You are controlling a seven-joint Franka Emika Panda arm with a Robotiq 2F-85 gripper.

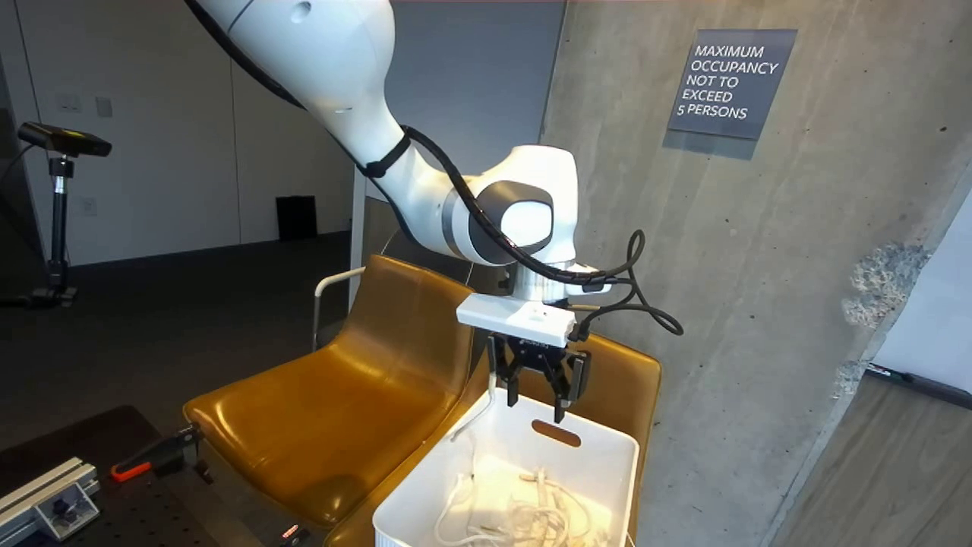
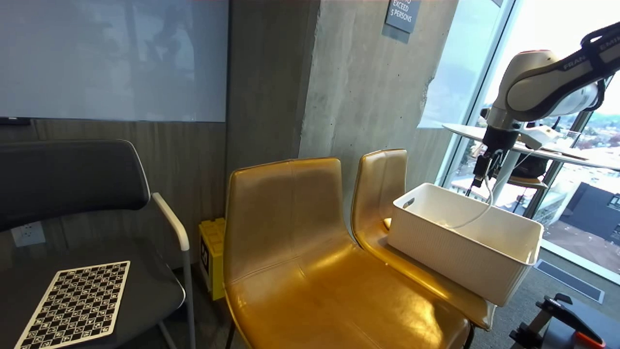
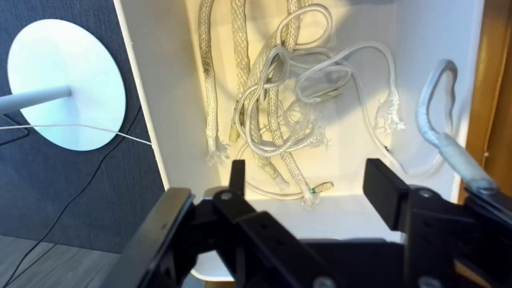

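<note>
My gripper hangs over the back end of the white bin, its fingers apart. In the wrist view nothing lies between the fingertips; the bin floor and its ropes show through the gap. Several pale ropes and cords lie tangled on that floor, some with frayed ends. One thicker white cord rises at the right, outside the right finger, and bends back down into the bin. In exterior view 2 this cord runs from beside the gripper down into the bin; whether it is snagged there I cannot tell.
The bin rests on a tan chair, with a second tan chair beside it. Behind the bin stands a concrete wall. A clamp with an orange tip sits at the lower left. The gripper hangs above the bin's walls.
</note>
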